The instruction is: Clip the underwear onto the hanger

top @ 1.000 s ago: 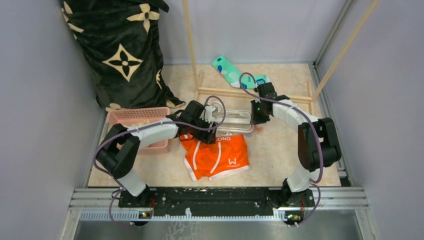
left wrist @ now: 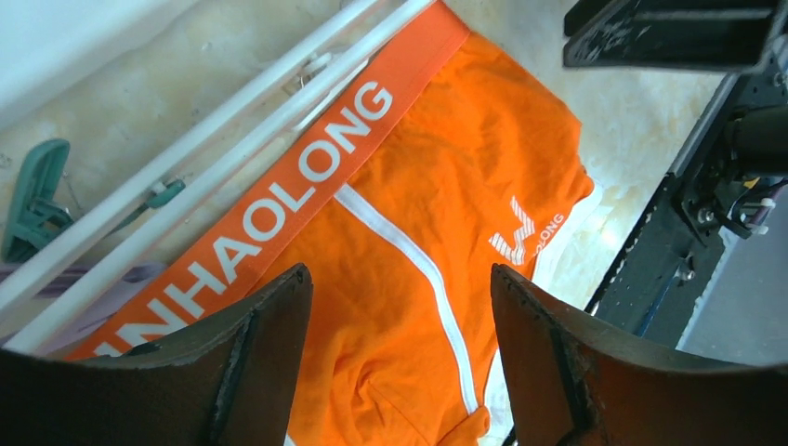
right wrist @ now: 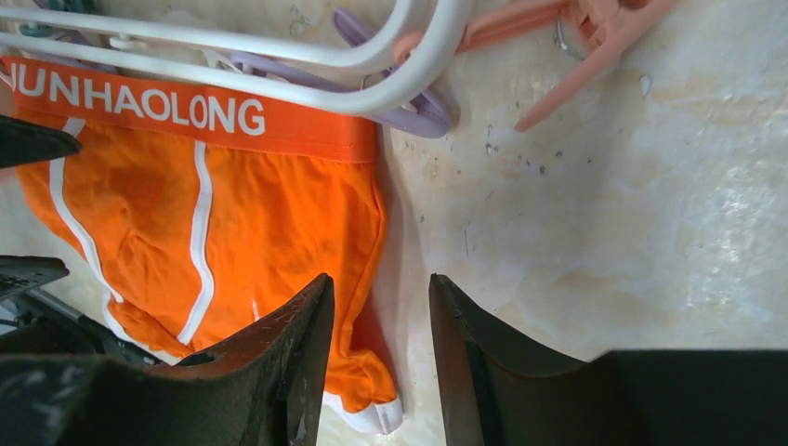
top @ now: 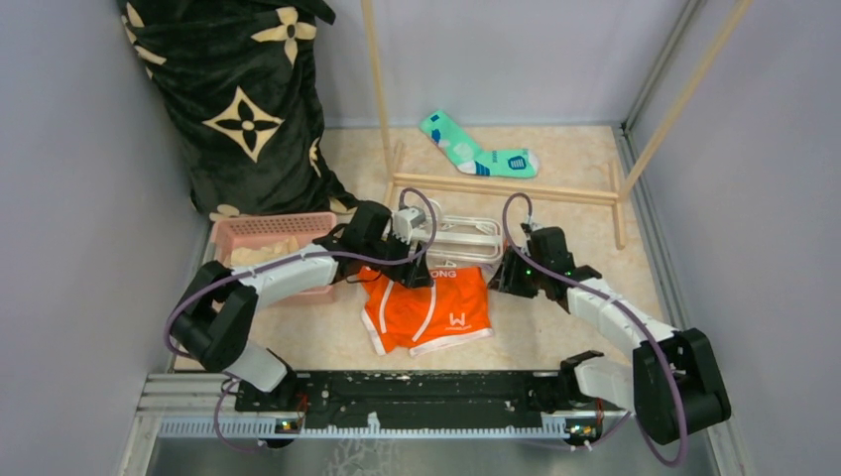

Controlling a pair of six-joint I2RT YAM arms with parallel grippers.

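Orange underwear (top: pixel 436 309) with white trim lies flat at the middle of the table, its lettered waistband (right wrist: pixel 223 116) along the white hanger's (top: pixel 466 238) near rails. A purple clip sits under the hanger's right end, with a pink clip beyond it; a green clip (left wrist: pixel 37 209) shows in the left wrist view. My left gripper is over the underwear, open, with no cloth pinched between its fingers. Near the underwear's right edge, my right gripper stands open and empty. Whether any clip grips the waistband, I cannot tell.
A pink basket (top: pixel 230 238) stands at left, partly behind my left arm. Behind the hanger lie a wooden rack's bar (top: pixel 496 187) and a green sock (top: pixel 486 162). A dark patterned cloth (top: pixel 248 109) fills the back left. Table space at right is clear.
My right gripper has moved from the hanger's right end toward the front, beside the underwear's right edge. The left gripper has shifted only slightly. Earlier, the underwear moved a little toward the hanger.
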